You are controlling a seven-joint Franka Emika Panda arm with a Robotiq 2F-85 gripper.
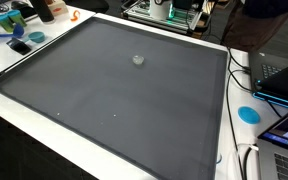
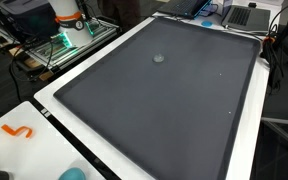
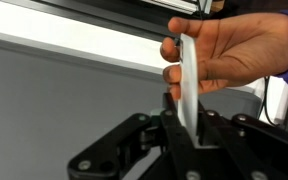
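In the wrist view a person's hand point(image 3: 234, 52) holds a long white object point(image 3: 189, 75) by its upper part. Its lower end reaches down between the dark fingers of my gripper. I cannot tell whether the fingers press on it or stand apart from it. A small round, clear or pale item point(image 1: 138, 60) lies on the dark grey tabletop mat point(image 1: 114, 100), towards its back. The exterior views do not show the gripper itself; only the robot's white base point(image 2: 69, 25) is seen in part.
Laptops point(image 1: 282, 155) and a blue disc point(image 1: 249, 115) sit along one side of the table. Cables run along that edge. An orange item point(image 2: 21, 131) and a teal round item point(image 2: 73, 174) lie on a white surface. Most of the mat is clear.
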